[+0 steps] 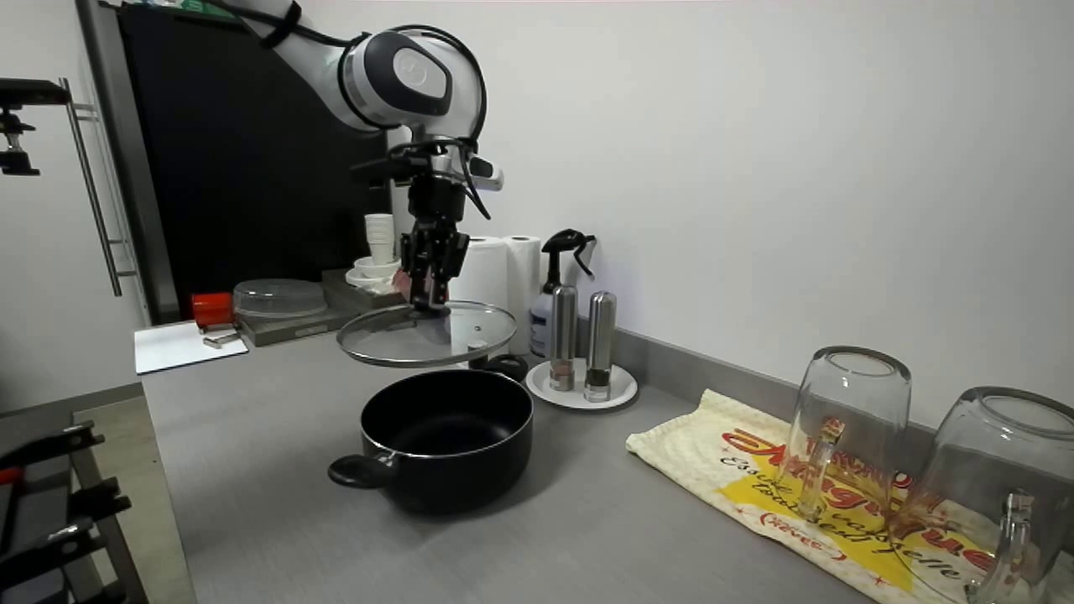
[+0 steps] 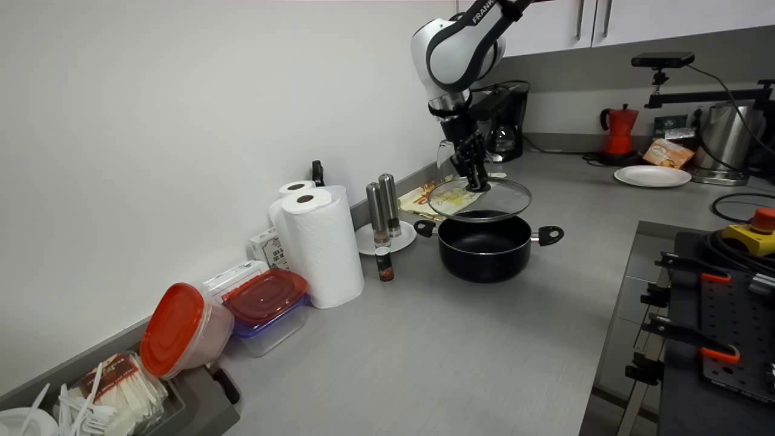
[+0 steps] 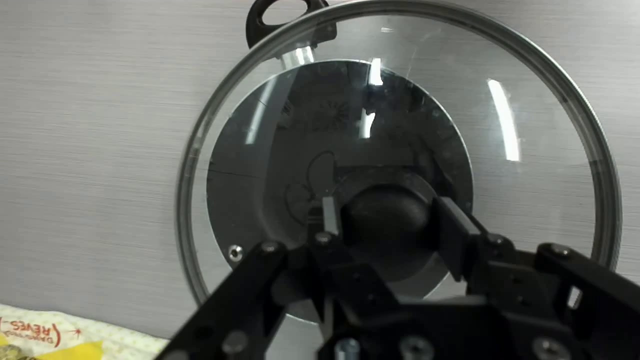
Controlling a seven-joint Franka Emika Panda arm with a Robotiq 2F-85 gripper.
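My gripper is shut on the black knob of a glass lid. The lid hangs in the air, tilted slightly, above a black two-handled pot on the grey counter. In exterior view 1 a gap shows between the lid and the pot's rim; the lid lies up and to the left of the opening. From exterior view 2, the lid overlaps the back of the open pot. Through the glass in the wrist view, the pot's dark inside shows off-centre, toward the left.
Salt and pepper mills stand on a white plate behind the pot, with a small spice jar beside them. Paper towel rolls are near the wall. Upturned glass mugs rest on a printed cloth. The front counter is clear.
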